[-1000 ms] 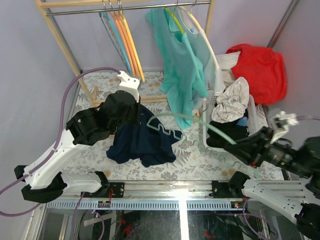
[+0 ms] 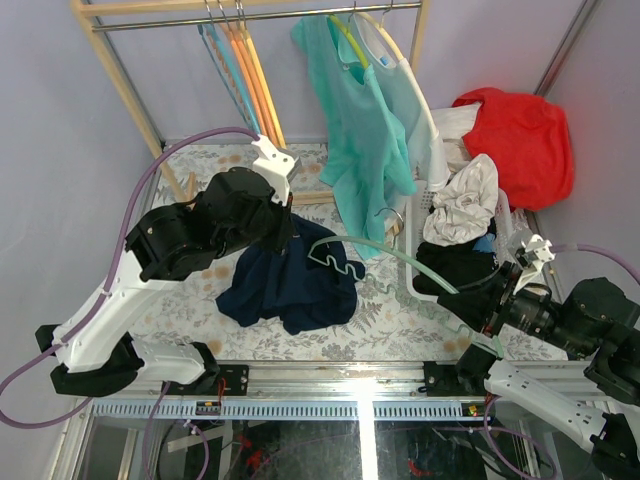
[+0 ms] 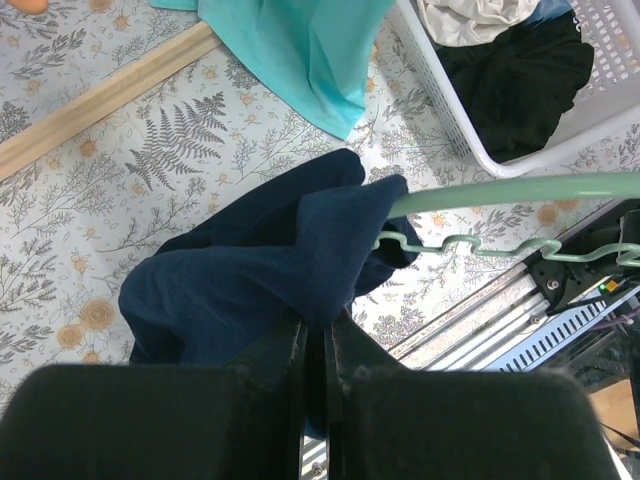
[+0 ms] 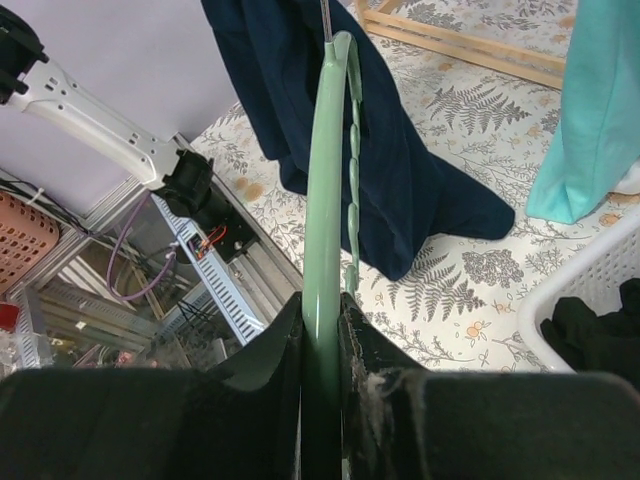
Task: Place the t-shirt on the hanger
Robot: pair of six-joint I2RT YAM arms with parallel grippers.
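A navy t-shirt (image 2: 280, 290) hangs bunched from my left gripper, whose shut fingertips pinch its cloth; its lower part spreads over the patterned floor. My right gripper is shut on a light green hanger (image 2: 400, 255). The hanger's far end reaches into the upper folds of the navy cloth (image 3: 250, 280); in the left wrist view that end is partly hidden by the fabric.
Behind is a rail (image 2: 160, 24) with empty hangers and teal and white shirts (image 2: 350, 140). A white basket of clothes (image 3: 440, 110) stands to the right, a red garment (image 2: 515, 150) behind it.
Over the last second my left gripper and the navy shirt have shifted slightly right. The hanger and right gripper have moved a little, the hanger's far end now lying further right.
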